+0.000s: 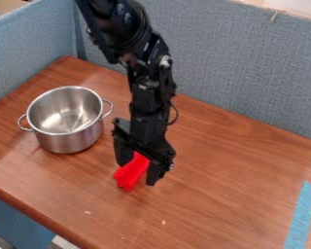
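A red elongated object (129,174) lies on the wooden table at the centre-left. My black gripper (143,161) is down over it, its fingers on either side of the object's upper part; whether they are closed on it is unclear, as the gripper hides that end. A steel pot (65,119) with two side handles stands upright to the left, apart from the red object.
Padded blue-grey walls (236,68) border the table at the back and left. A light-blue strip (301,216) lies at the right edge. The middle and right of the tabletop (229,180) are clear.
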